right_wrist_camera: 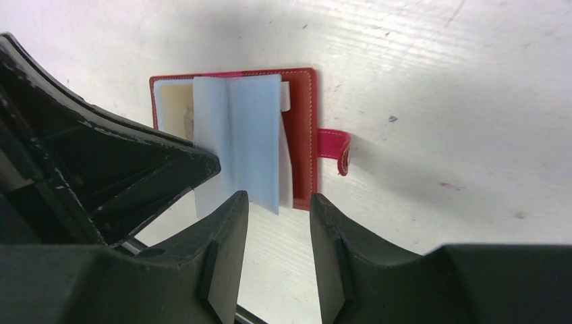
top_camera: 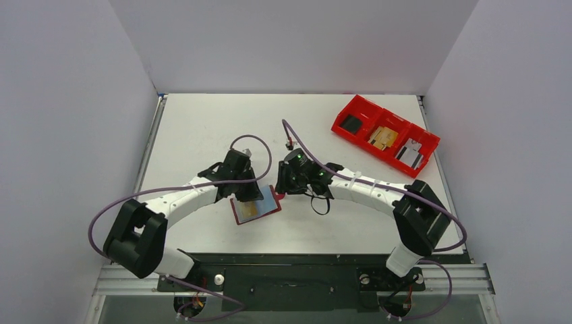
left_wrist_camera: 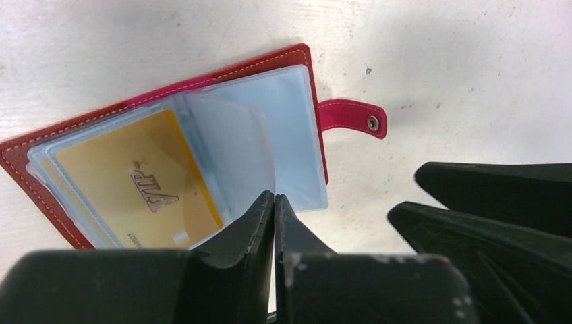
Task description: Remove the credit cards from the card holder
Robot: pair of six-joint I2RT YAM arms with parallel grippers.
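The red card holder (left_wrist_camera: pixel 266 62) lies spread on the table, its clear sleeves (left_wrist_camera: pixel 297 142) showing and its snap strap (left_wrist_camera: pixel 354 117) pointing right. A gold card (left_wrist_camera: pixel 138 182) sits in the sleeve on its left half. My left gripper is over the holder, fingertips very close together at the edge of a partly raised clear sleeve; whether they pinch it cannot be made out. In the right wrist view my right gripper stands open, nothing between its fingers, at the holder's strap side.
A red three-part tray (top_camera: pixel 384 137) stands at the back right, with a dark item (top_camera: pixel 351 124), gold cards (top_camera: pixel 382 138) and white-and-dark cards (top_camera: pixel 409 155) in separate compartments. The table's back left is clear.
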